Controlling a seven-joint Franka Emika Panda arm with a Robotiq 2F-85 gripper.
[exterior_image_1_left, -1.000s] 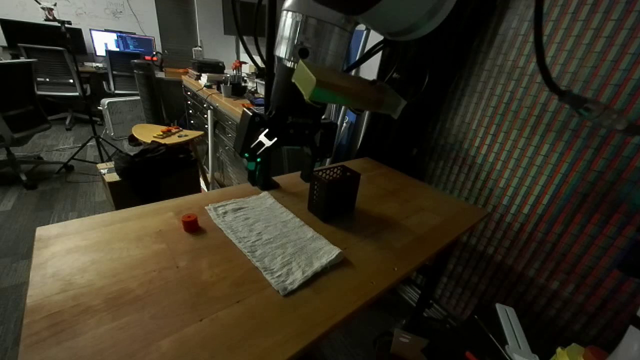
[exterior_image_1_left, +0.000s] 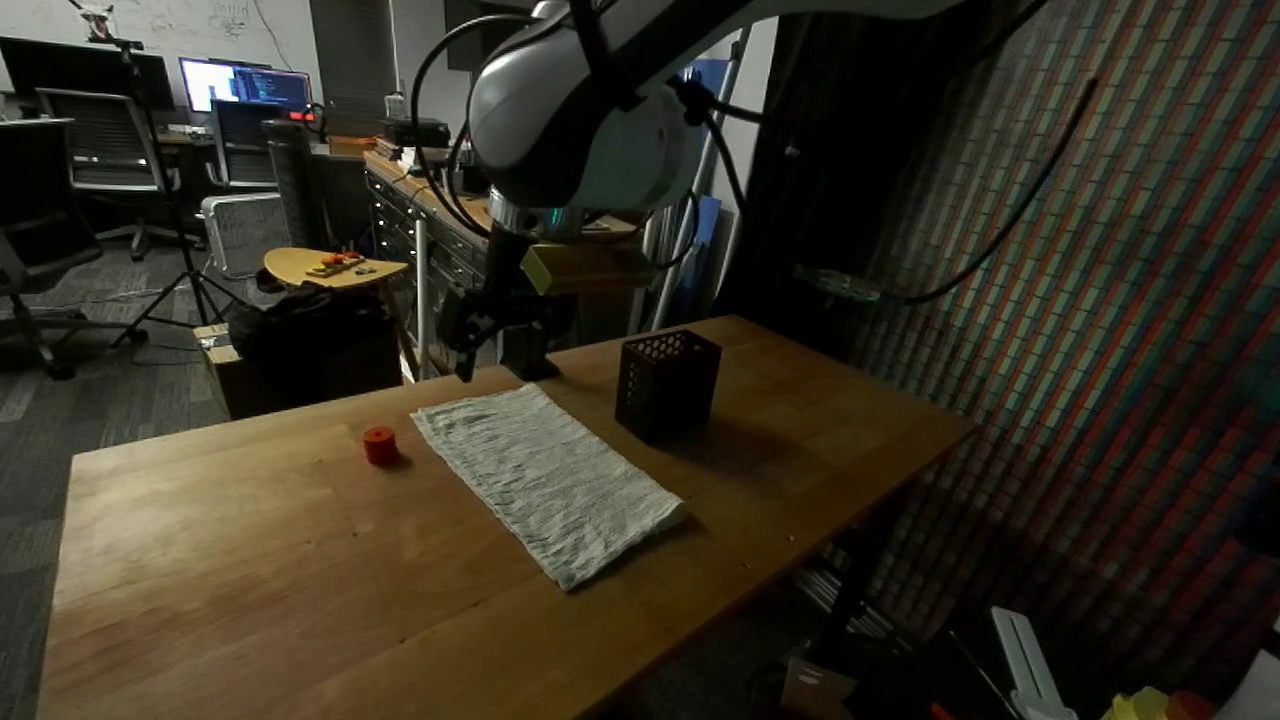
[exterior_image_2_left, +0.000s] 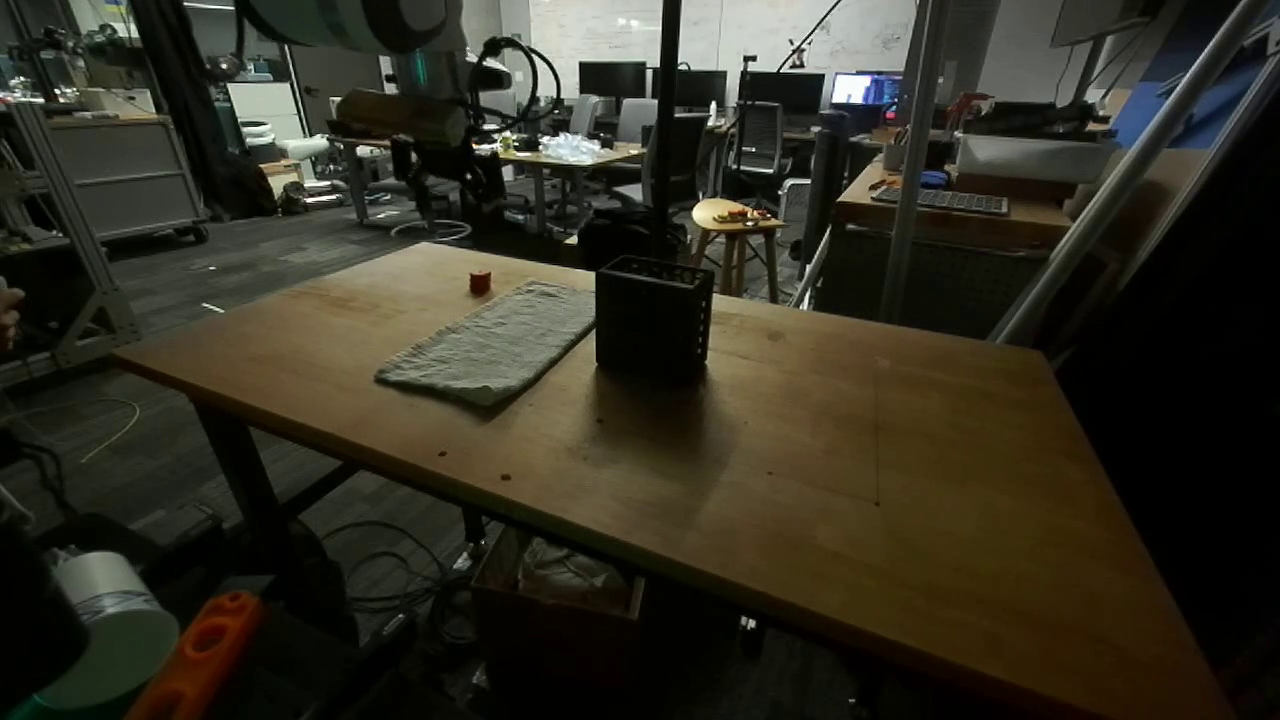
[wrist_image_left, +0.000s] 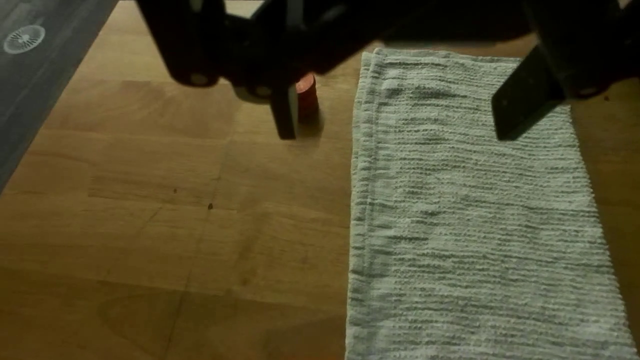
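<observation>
A small red cylinder (exterior_image_1_left: 380, 446) stands on the wooden table, to the left of a pale folded towel (exterior_image_1_left: 546, 474) in exterior view 1. The towel (wrist_image_left: 474, 210) lies flat and fills much of the right side of the wrist view. My gripper is open above the table, its fingers spread wide with nothing between them. One finger (wrist_image_left: 285, 117) partly covers the red cylinder (wrist_image_left: 307, 99); the other finger (wrist_image_left: 522, 99) appears over the towel. A black perforated basket (exterior_image_1_left: 667, 390) stands upright beside the towel; its inside is mostly hidden.
Bare wood (exterior_image_2_left: 864, 468) stretches across the table's other half, past the basket, in exterior view 2. Beyond the far edge stands a yellow stool (exterior_image_1_left: 336, 266) with small items on it. Clutter lies on the floor near the table.
My arm and gripper have moved left in exterior view 1, away from above the basket, and the wrist has turned. The cylinder, towel and basket have stayed in place.
</observation>
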